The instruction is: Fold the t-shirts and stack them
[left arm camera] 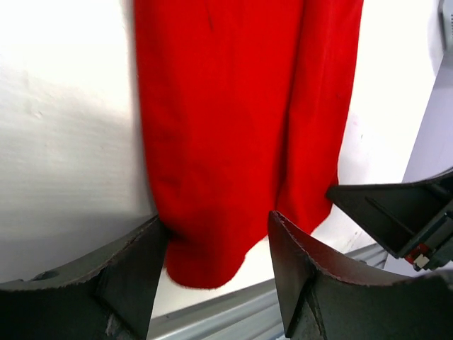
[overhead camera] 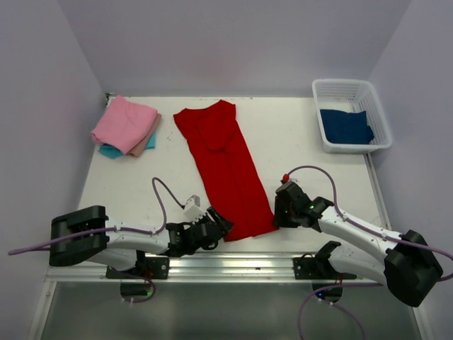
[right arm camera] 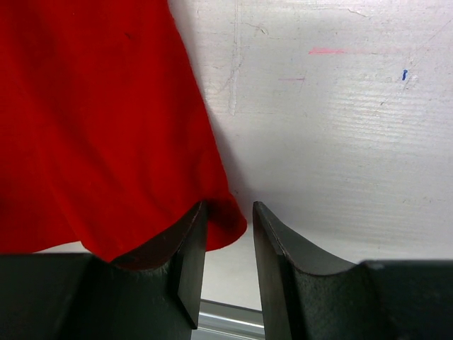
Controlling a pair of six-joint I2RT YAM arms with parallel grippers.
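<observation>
A red t-shirt point(overhead camera: 228, 177) lies lengthwise across the middle of the table, sleeves folded inward. My left gripper point(overhead camera: 220, 222) is low at its lower left corner; in the left wrist view its part-open fingers straddle the red hem point(left arm camera: 205, 255). My right gripper point(overhead camera: 283, 218) is at the lower right corner; in the right wrist view the cloth corner point(right arm camera: 225, 223) lies between and beside its part-open fingers. Whether either grips the cloth is unclear. A pile of pink, brown and cyan folded shirts point(overhead camera: 122, 124) sits at the back left.
A white basket point(overhead camera: 379, 124) holding navy cloth point(overhead camera: 343, 127) stands at the back right. The table point(overhead camera: 127, 191) is bare left and right of the red shirt. A metal rail point(overhead camera: 233, 265) runs along the front edge.
</observation>
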